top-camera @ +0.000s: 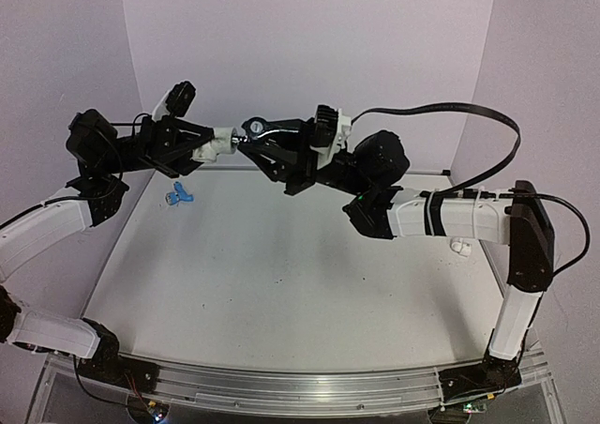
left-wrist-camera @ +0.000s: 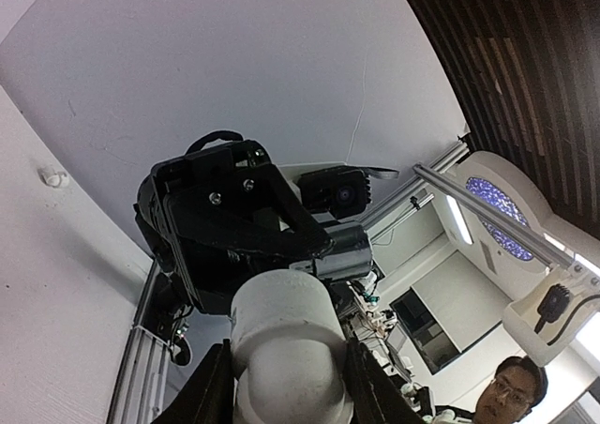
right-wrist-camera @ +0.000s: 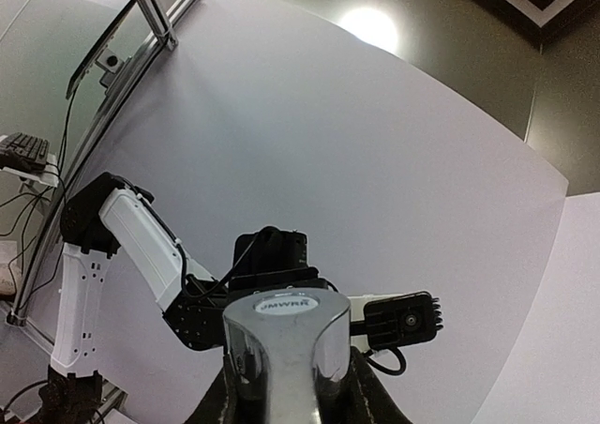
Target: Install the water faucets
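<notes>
A white pipe fitting (top-camera: 223,141) is gripped by my left gripper (top-camera: 204,150), high above the table. It fills the lower middle of the left wrist view as a rounded white elbow (left-wrist-camera: 286,325) between dark fingers. Facing it from the right, my right gripper (top-camera: 264,146) is shut on a shiny metal faucet (top-camera: 255,127). The faucet's grey handle top (right-wrist-camera: 289,325) shows in the right wrist view. Its threaded end meets the fitting's open mouth in the top view; how deep it sits inside cannot be told.
A blue fitting (top-camera: 179,194) lies at the table's left back, and another white fitting (top-camera: 460,247) near the right edge. The middle of the white table (top-camera: 291,283) is bare. A black cable (top-camera: 497,128) loops above the right arm.
</notes>
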